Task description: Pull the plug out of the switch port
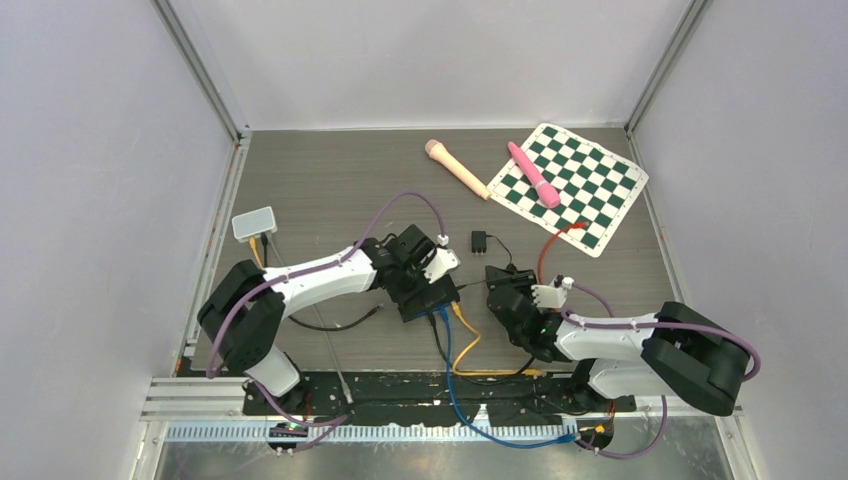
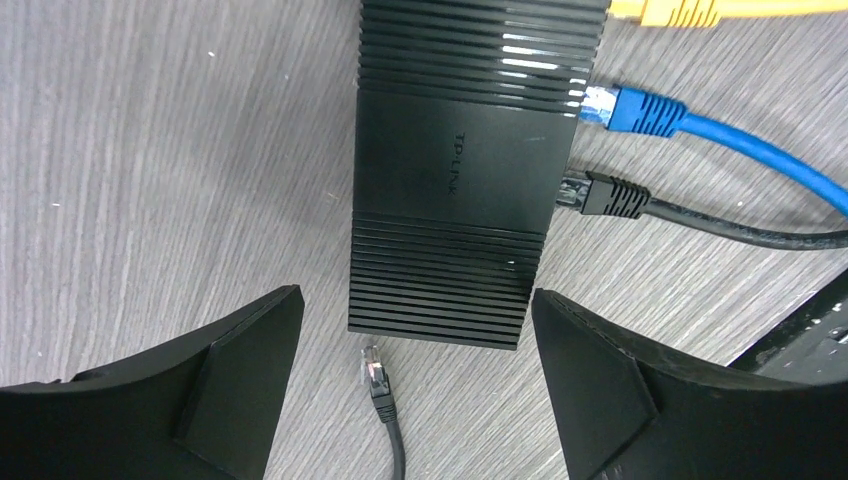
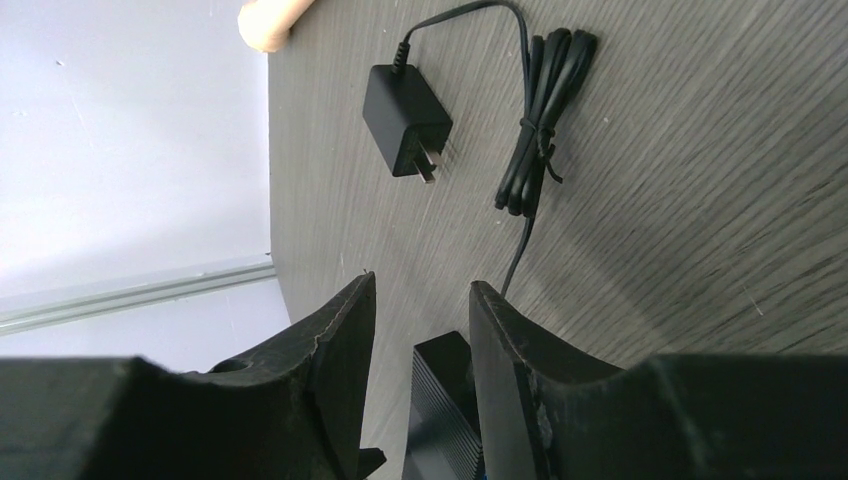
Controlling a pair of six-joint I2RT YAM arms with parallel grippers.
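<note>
The black switch lies on the table, with a blue plug, a black plug and a yellow plug along one long side. Over its near end hangs my left gripper, its fingers apart and nothing held; they appear to either side of the switch, but I cannot tell whether they touch it. A loose black cable end rests just beyond the switch's short side. My right gripper is open and empty, to the right of the switch in the top view.
A black power adapter and a tied cord lie ahead of the right gripper. A white box sits far left. At the back are a checkered board and two microphone-like objects. The back-left table area is clear.
</note>
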